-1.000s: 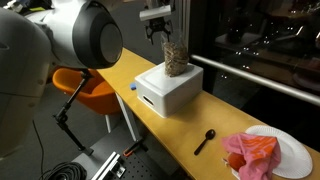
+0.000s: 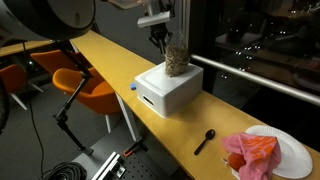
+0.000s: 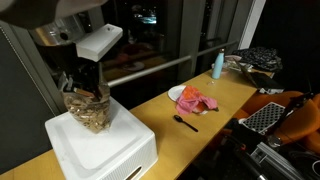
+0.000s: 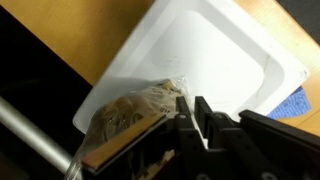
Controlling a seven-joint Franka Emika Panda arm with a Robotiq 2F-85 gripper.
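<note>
A clear plastic bag of brown pieces [image 2: 177,58] stands upright on the white box [image 2: 165,88] in exterior view 1. My gripper [image 2: 161,43] is at the bag's upper left side. From exterior view 2 the dark gripper overlaps the top of the bag [image 3: 90,110]. In the wrist view my gripper has its fingertips close together at the bag's clear plastic edge [image 4: 165,92], shut on it. The thin film between the fingers is hard to make out. Beneath lies the white box top [image 4: 205,55].
A black spoon [image 2: 205,141], a pink cloth [image 2: 258,152] and a white plate [image 2: 292,155] lie at the table's near end. A window rail [image 2: 260,78] runs behind the box. Bare tabletop separates box and spoon.
The gripper has moved right and slightly down, from beside the bag to its upper edge. The bag's top looks pulled in, while its base stays on the box.
</note>
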